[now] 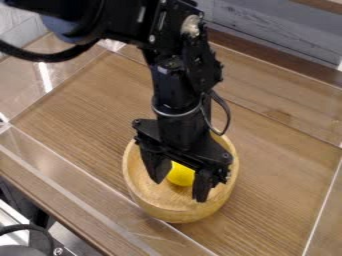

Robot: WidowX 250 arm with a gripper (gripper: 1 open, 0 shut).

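Observation:
My black gripper (181, 172) is open, lowered over a light wooden bowl (174, 208) in the centre of the view. Its fingers straddle a yellow object (181, 174) inside the bowl. The arm hides much of the bowl's far side and part of the yellow object; whether the fingers touch it is hard to tell.
The wooden tabletop (80, 115) is clear to the left and right of the bowl. Its front edge runs along the lower left, with cables beyond it. A pale panelled surface lies at the back right.

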